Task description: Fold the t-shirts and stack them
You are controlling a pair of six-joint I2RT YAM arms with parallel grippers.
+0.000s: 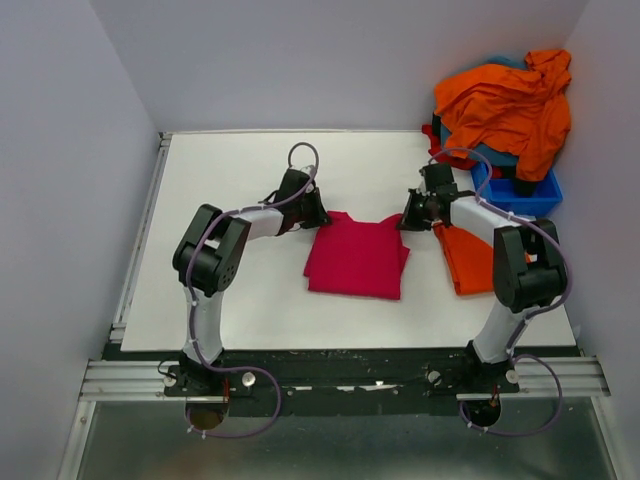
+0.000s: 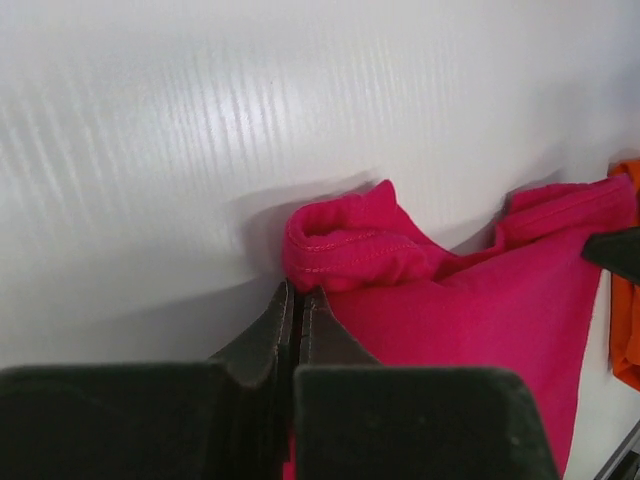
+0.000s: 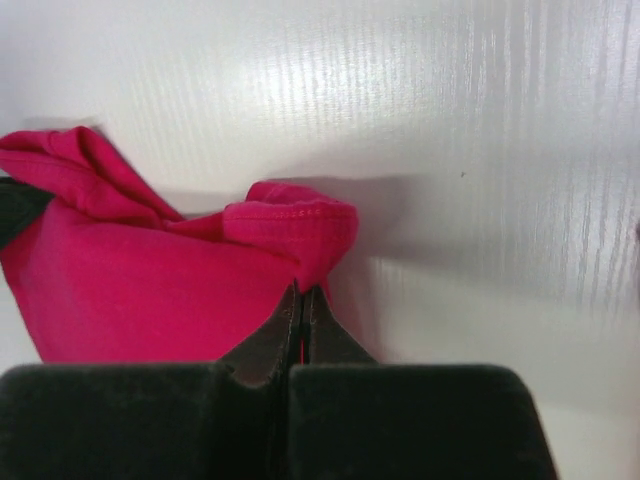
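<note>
A crimson t shirt point(image 1: 355, 262), folded to a rough rectangle, lies mid-table toward the front. At its far left corner my left gripper point(image 1: 324, 221) is shut, pinching the cloth; in the left wrist view the bunched shirt edge point(image 2: 360, 245) rises from between its fingertips. My right gripper point(image 1: 404, 226) is shut on the far right corner, where the right wrist view has the gathered fabric point(image 3: 295, 225) coming up at the tips. The shirt's far edge sags between both grippers. An orange folded t shirt point(image 1: 468, 262) lies to the right, partly under my right arm.
A blue bin point(image 1: 541, 200) at the back right holds a heap of orange, red and blue clothes point(image 1: 505, 105). The table's left side point(image 1: 190, 180) is bare. Walls stand at the left, back and right.
</note>
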